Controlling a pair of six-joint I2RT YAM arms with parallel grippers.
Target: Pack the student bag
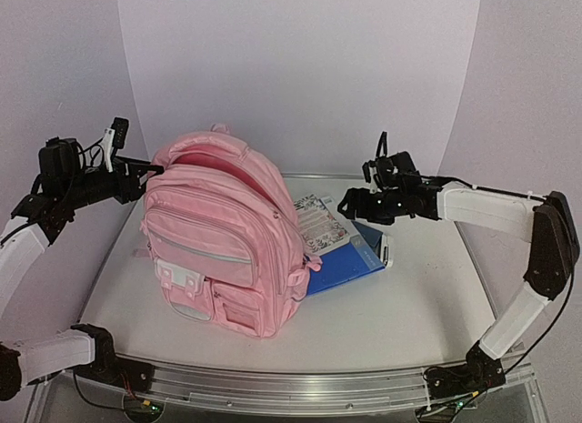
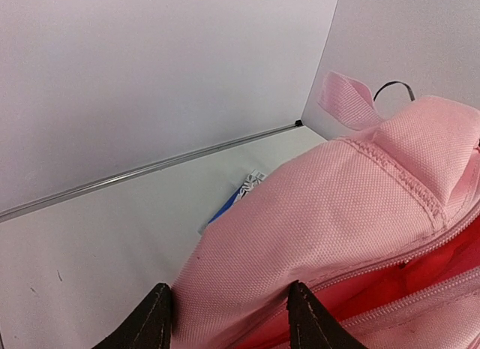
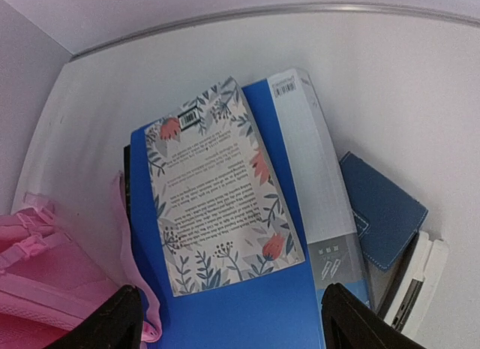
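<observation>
The pink backpack (image 1: pixel 209 236) stands upright on the left of the table, its top zipper parted and the red-pink inside showing in the left wrist view. My left gripper is at its upper left corner, with the pink fabric (image 2: pixel 247 251) filling the space between the fingers. My right gripper (image 1: pixel 350 205) is open and empty over the books. In the right wrist view a flowered white book (image 3: pixel 221 191) lies on a blue book (image 3: pixel 240 319). To their right are a dark blue notebook (image 3: pixel 382 206) and a white-and-black item (image 3: pixel 416 281).
A pink strap (image 3: pixel 135 266) from the backpack reaches the blue book's left edge. The table (image 1: pixel 414 323) is clear at the front right. Walls close off the back and sides.
</observation>
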